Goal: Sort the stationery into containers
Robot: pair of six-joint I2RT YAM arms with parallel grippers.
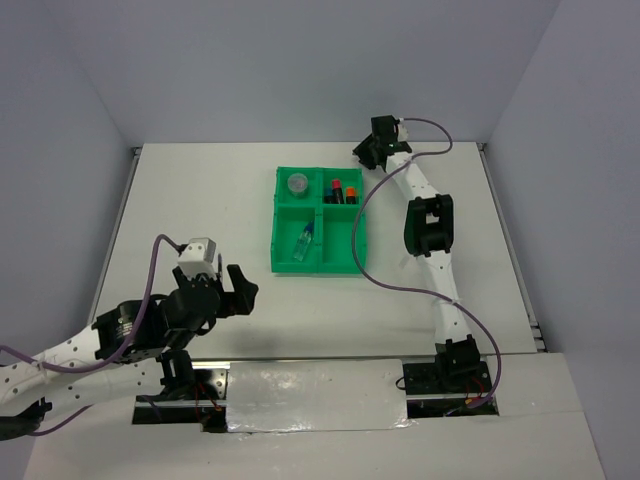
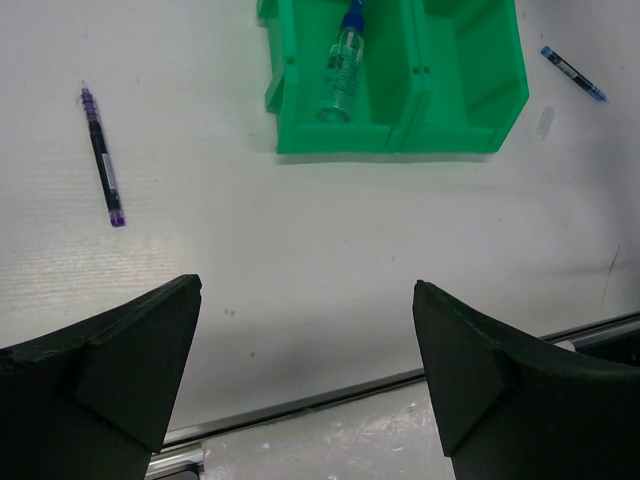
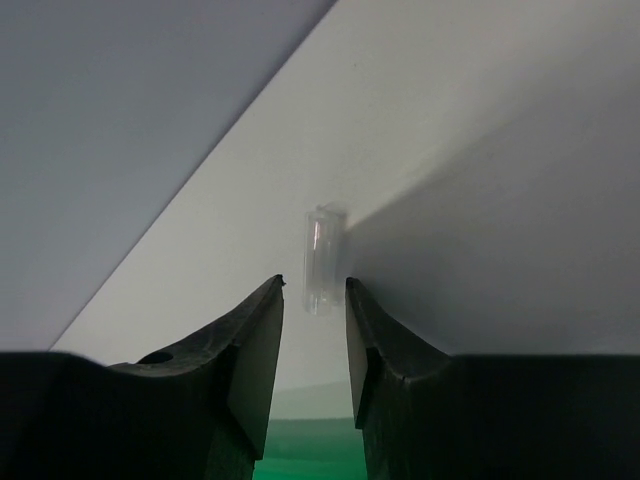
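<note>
A small clear, tube-like piece (image 3: 321,260) lies on the table in the right wrist view, just beyond and between the fingertips of my right gripper. That gripper is part open, with a gap between its fingers, and touches nothing that I can make out. From above, it is low behind the box's far right corner. The green divided box (image 1: 342,268) holds a clear blue-capped bottle (image 1: 304,240) in its front left compartment; the front right one looks empty. My left gripper is wide open and empty, above the table's front. A purple-ended pen (image 2: 104,160) and a blue pen (image 2: 572,74) lie loose.
A round clear item (image 1: 298,184) sits in the box's back left compartment, small dark bottles (image 1: 338,192) with red and orange caps in the back right. A thin clear strip (image 2: 545,122) lies near the blue pen. The grey back wall (image 1: 300,90) stands close behind my right gripper.
</note>
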